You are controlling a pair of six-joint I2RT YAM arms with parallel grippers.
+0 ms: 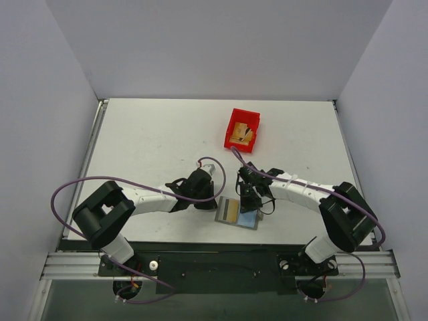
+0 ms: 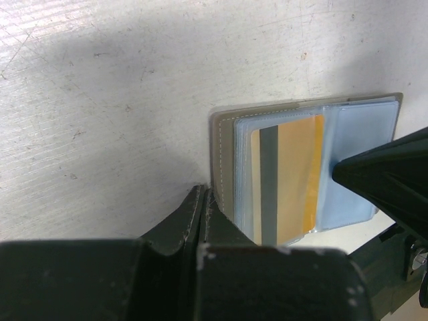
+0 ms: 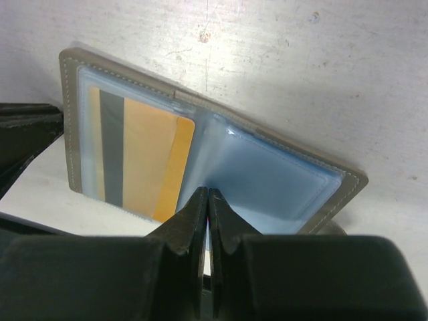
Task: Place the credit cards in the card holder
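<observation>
The card holder (image 3: 72, 154) lies spread flat on the table, grey-brown with a stitched border and clear bluish pockets. In its left half, a yellow card with a dark stripe (image 3: 144, 147) sits flat in the pocket under the clear plastic. The right half's pocket (image 3: 274, 174) shows plain blue with no card visible. My left gripper is shut, its tips at the holder's left edge and nothing between them. Over the right half, near the card's edge, my right gripper is also shut, with nothing between its fingers.
A red bin (image 1: 231, 126) holding several gold-toned cards stands at the back of the table, beyond both arms. White table (image 1: 160, 134) lies clear to the left and at the back right. The grippers are close together over the holder.
</observation>
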